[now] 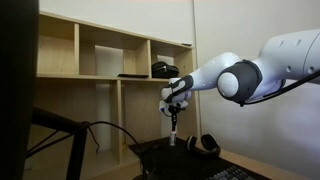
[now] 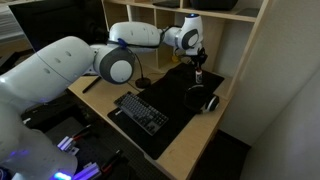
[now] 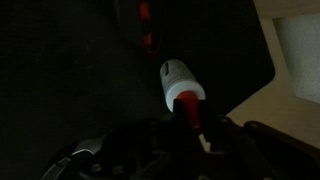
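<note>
A white bottle [image 3: 178, 82] with a red top shows in the wrist view, seen from above. My gripper is shut on that red top; its dark fingers blend into the shadow. In exterior view 1 the small white bottle [image 1: 172, 138] is upright, directly beneath the gripper [image 1: 173, 122]. Exterior view 2 has the bottle [image 2: 198, 77] at the far end of the black desk mat. Whether its base touches the mat cannot be told.
Dark headphones [image 1: 204, 146] lie close to the bottle. A keyboard [image 2: 141, 112] sits on the black mat [image 2: 178, 125]. Wooden shelving [image 1: 138, 100] rises behind the gripper, and a dark object with red marks [image 3: 148, 28] is near the bottle.
</note>
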